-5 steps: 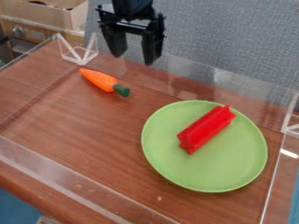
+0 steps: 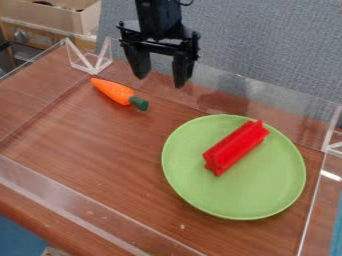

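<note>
My black gripper (image 2: 159,62) hangs open at the top centre, its two fingers apart with nothing between them, above the back of the wooden table. An orange toy carrot (image 2: 116,92) with a green top lies on the table below and left of it. On the right a green plate (image 2: 233,200) holds a red block-like bar (image 2: 235,147) lying diagonally.
A clear plastic bracket (image 2: 88,58) stands at the back left corner, with a cardboard box (image 2: 47,15) beyond. Clear low walls edge the wooden table (image 2: 94,160); its left and front middle are bare.
My gripper has shifted slightly and lowered a little over the last second. The carrot, plate and red bar have not moved.
</note>
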